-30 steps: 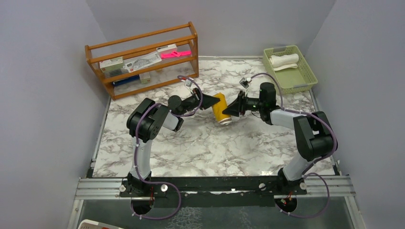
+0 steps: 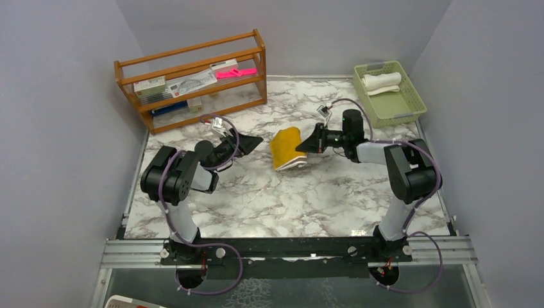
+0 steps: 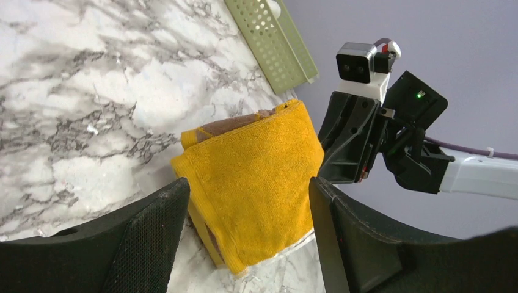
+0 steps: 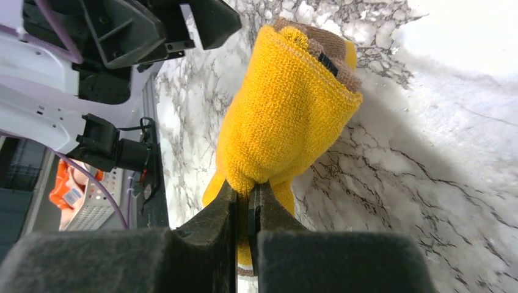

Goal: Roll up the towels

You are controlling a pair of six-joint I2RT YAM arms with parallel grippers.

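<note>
A folded yellow towel [image 2: 286,147] with a brown inner side is at the middle of the marble table. My right gripper is shut on the towel, pinching its cloth into a narrow fold. In the left wrist view, the towel [image 3: 253,183] shows a broad yellow face, with layered brown and yellow edges along its left side. Apart from it, to its left, my left gripper [image 2: 258,142] stands open with only air between its fingers. The right gripper's tips are partly covered by cloth.
At the back right stands a green basket [image 2: 417,106] holding rolled white towels [image 2: 382,80]. A wooden rack [image 2: 255,90] with boxes and a pink item fills the back left. The table's front stretch [image 2: 282,212] is bare.
My left gripper has let go of the towel and drawn back to the left. The towel's left side has spread wider. My right gripper has shifted slightly left, still on the cloth.
</note>
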